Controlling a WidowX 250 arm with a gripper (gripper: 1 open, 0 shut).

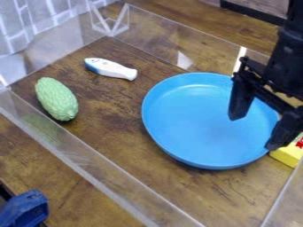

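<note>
The black gripper (261,119) hangs at the right of the camera view, over the right part of a blue plate (190,115), its two fingers spread apart. A yellow object (288,156) with some red lies at the right edge, beside the plate and partly hidden behind the gripper.
A green bumpy vegetable-like object (57,97) lies at the left. A white and blue item (110,67) lies at the upper left. A blue object (19,211) sits at the lower left corner. Clear plastic walls border the wooden surface, which is bare between the items.
</note>
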